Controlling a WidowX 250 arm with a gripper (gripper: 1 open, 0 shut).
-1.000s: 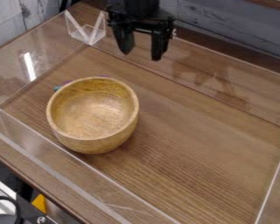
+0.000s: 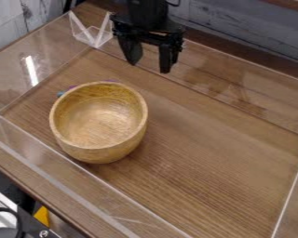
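Note:
My dark gripper (image 2: pixel 149 54) hangs at the top centre over the wooden surface, its two fingers apart and open, with nothing visible between them. A large round wooden bowl (image 2: pixel 98 133) sits at the lower left, empty. A small purple and teal item (image 2: pixel 67 92) lies just behind the bowl's left side, mostly too small to make out.
The wooden surface (image 2: pixel 214 167) is clear to the right and front. Walls of the enclosure edge the back and left. A cable and a small yellow item lie beyond the lower left edge.
The gripper has moved slightly toward the front, lower in the view. The bowl has stayed in place.

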